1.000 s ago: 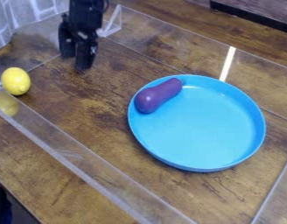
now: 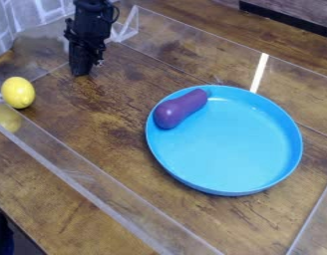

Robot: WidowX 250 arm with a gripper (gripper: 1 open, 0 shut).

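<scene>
The black robot gripper [image 2: 83,60] is at the upper left, low over the wooden table near the back left; whether its fingers are open or shut is too small to tell. A yellow lemon-like object [image 2: 17,93] lies at the left edge, below and left of the gripper. A purple eggplant [image 2: 179,109] lies on the upper left part of a round blue plate [image 2: 231,150] at the right.
Clear plastic walls [image 2: 113,180] border the wooden work area. A white strip [image 2: 258,72] lies at the back right. The middle of the table between the lemon-like object and the plate is clear.
The gripper has moved only slightly, staying at the upper left of the view. The eggplant, plate and lemon-like object look unchanged.
</scene>
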